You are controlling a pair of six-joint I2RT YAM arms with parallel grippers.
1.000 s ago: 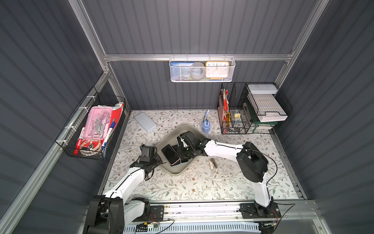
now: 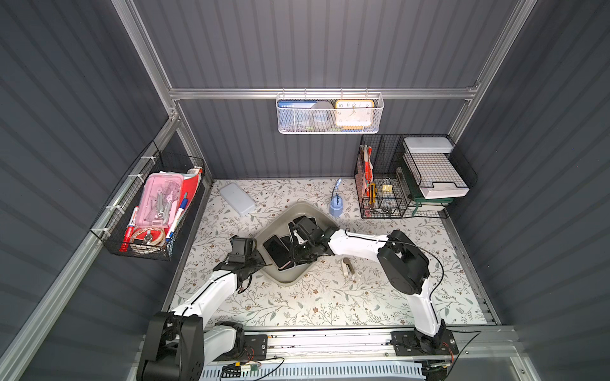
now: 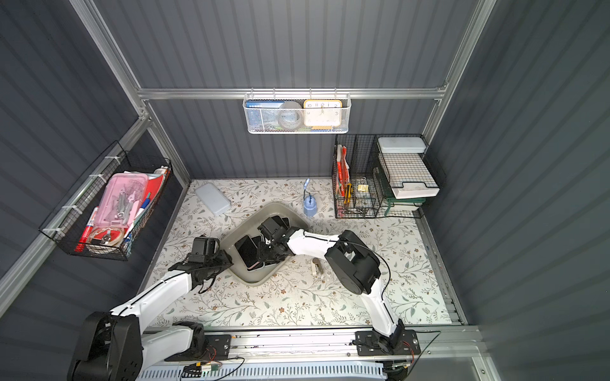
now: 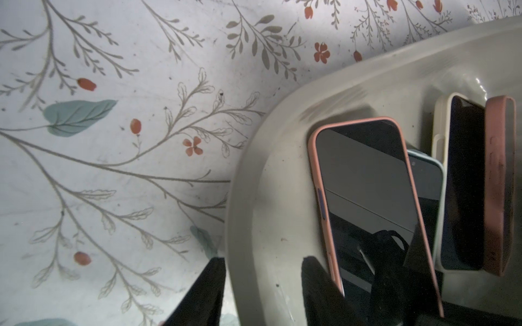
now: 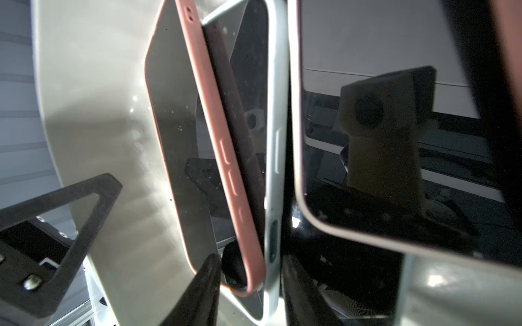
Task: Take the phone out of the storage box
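The grey storage box (image 2: 268, 271) holds several phones. A pink-cased phone (image 4: 359, 179) lies flat at its near-left end; to its right, in the left wrist view, are pale-cased and pink-cased phones (image 4: 465, 179). My left gripper stands open at the box's left rim, nothing between its fingers. My right gripper is down inside the box, its fingertips either side of the lower end of a pink phone (image 5: 212, 125) and a light-blue phone (image 5: 275, 146) leaning together; whether they grip is unclear.
A pale lid (image 2: 237, 198) lies behind the box, a blue holder (image 2: 336, 204) beside it. A small light object (image 2: 348, 266) lies under the right arm. Wire baskets (image 2: 381, 203) stand back right; another hangs left. The front table strip is clear.
My right arm has shifted slightly left over the last second, its gripper staying inside the box. The left arm has not visibly moved.
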